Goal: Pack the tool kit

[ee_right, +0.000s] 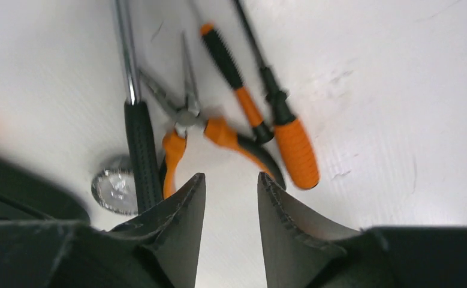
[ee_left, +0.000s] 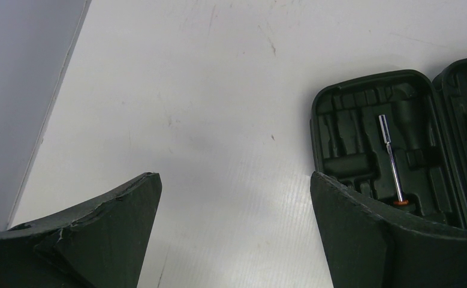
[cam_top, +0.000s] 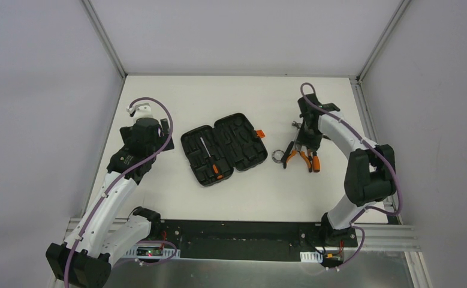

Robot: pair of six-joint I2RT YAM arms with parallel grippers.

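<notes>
An open black tool case (cam_top: pixel 238 142) lies mid-table, with an orange-handled screwdriver (cam_top: pixel 216 170) in its left half. My left gripper is open left of the case, empty. My right gripper is part open over the loose tools, its fingertips apart with only table visible between them. In the blurred right wrist view lie pliers (ee_right: pixel 231 141), a black-handled hammer (ee_right: pixel 141 144), a small screwdriver (ee_right: pixel 225 60), a larger screwdriver (ee_right: pixel 297 150) and a round silver item (ee_right: pixel 114 192), probably tape.
The white table (cam_top: pixel 261 198) is clear along its front and back. Walls stand at the left, back and right. Bare table also lies right of the tools in the right wrist view.
</notes>
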